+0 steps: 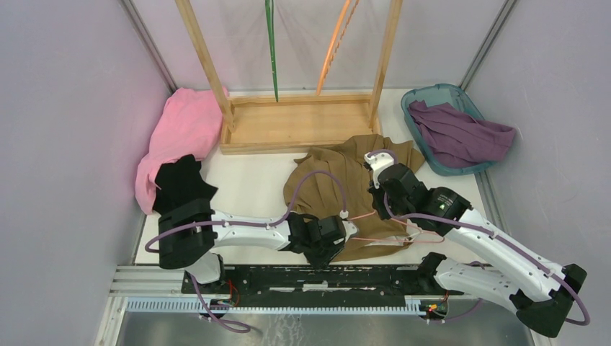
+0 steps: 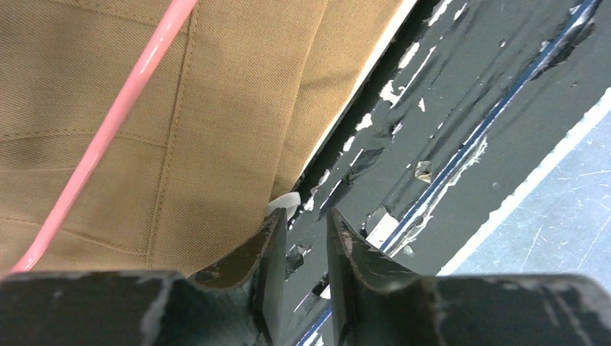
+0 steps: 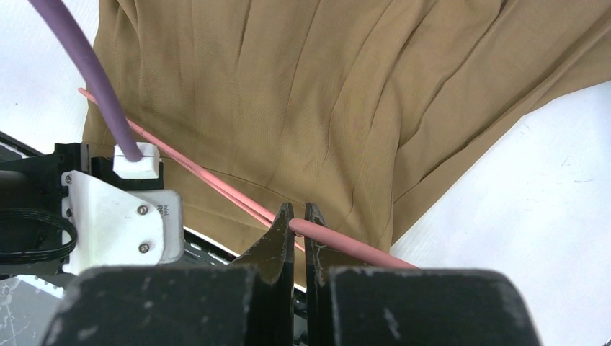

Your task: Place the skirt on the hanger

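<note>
The olive-brown skirt [image 1: 331,169] lies spread on the white table's front middle. A pink hanger [image 3: 346,243] is over it, with my right gripper shut on it. In the left wrist view a pink bar [image 2: 108,130] crosses the skirt's stitched band [image 2: 223,108]. My left gripper is at the skirt's front edge, over the table's dark front rail, its fingertips a little apart; no held thing shows clearly between them, and a small pale piece lies just behind the left finger.
A wooden rack [image 1: 299,145] with green and orange hangers stands behind. Pink cloth [image 1: 173,130] and black cloth [image 1: 180,184] lie at left. A teal basin [image 1: 457,167] with purple cloth is at right. Bare table shows left of the skirt.
</note>
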